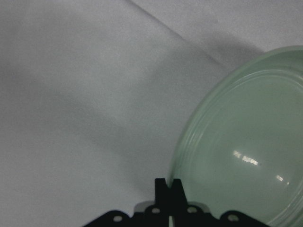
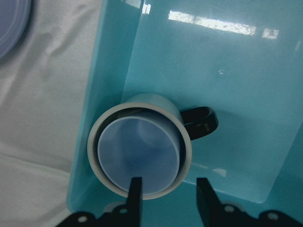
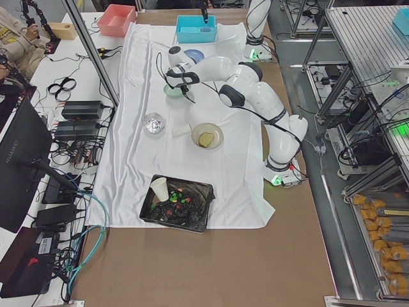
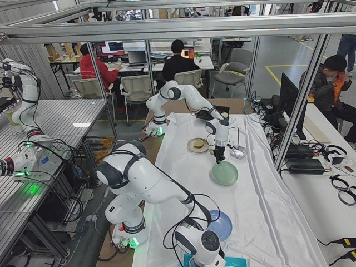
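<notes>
A green plate (image 1: 246,132) hangs tilted above the white cloth. My left gripper is at its edge, fingertips close together, as seen in the left wrist view; it pinches the rim. My right gripper stands open over a teal bin (image 2: 222,56). In the bin, at its near-left corner, a white cup with black handle (image 2: 199,123) holds a pale blue cup (image 2: 137,151), just beyond the fingertips.
A blue plate (image 4: 221,225) lies beside the bin. A beige plate (image 3: 214,137) with yellow food, a foil bowl (image 3: 154,123) and a black tray (image 3: 198,217) with a paper cup and scraps share the cloth.
</notes>
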